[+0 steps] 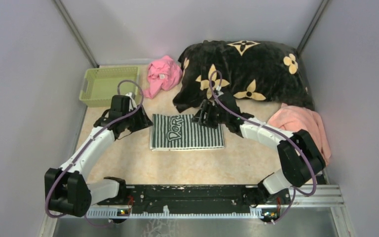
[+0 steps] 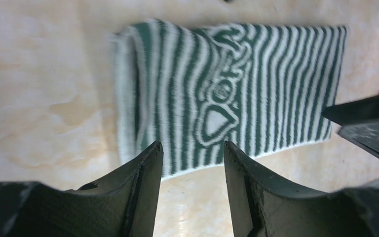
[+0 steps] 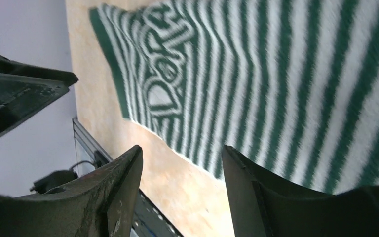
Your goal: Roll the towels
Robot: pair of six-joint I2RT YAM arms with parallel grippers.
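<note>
A green-and-white striped towel (image 1: 187,138) with lettering lies spread on the table, its left side showing a doubled edge with small wavy rumples in the left wrist view (image 2: 227,98) and filling much of the right wrist view (image 3: 256,84). My left gripper (image 1: 142,123) hangs just left of the towel's left edge, its fingertips apart with nothing between them, low in its wrist view (image 2: 191,146). My right gripper (image 1: 205,114) is over the towel's upper right part, open and empty (image 3: 181,153).
A green basket (image 1: 91,89) sits back left, beside a pink cloth (image 1: 160,74). A black pillow (image 1: 256,59) fills the back; a peach towel (image 1: 301,131) lies at right. The table front is clear.
</note>
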